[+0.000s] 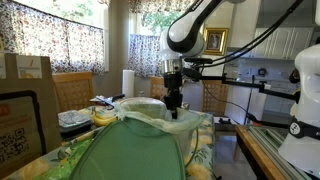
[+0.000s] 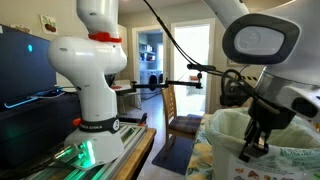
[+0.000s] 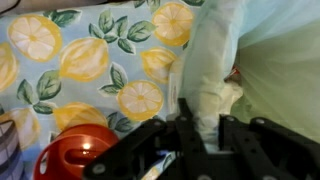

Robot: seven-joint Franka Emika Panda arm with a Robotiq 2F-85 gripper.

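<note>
A thin, pale green plastic bag (image 1: 165,118) lines a bin, its loose edge folded over the rim. In exterior view 1 the dull green panel (image 1: 125,152) stands in front of it. My gripper (image 2: 255,150) is at the bag's edge, pointing down, and the bag (image 2: 236,124) spreads on both sides of it. The wrist view shows bunched bag film (image 3: 210,70) running into the fingers of my gripper, which is shut on it. The fingertips are partly hidden by the film and dark in that view.
A lemon-patterned tablecloth (image 3: 95,55) covers the table. A red round object (image 3: 78,152) lies near the gripper in the wrist view. A cardboard box (image 1: 20,130), bananas (image 1: 103,117) and a paper-towel roll (image 1: 128,83) stand around the bin.
</note>
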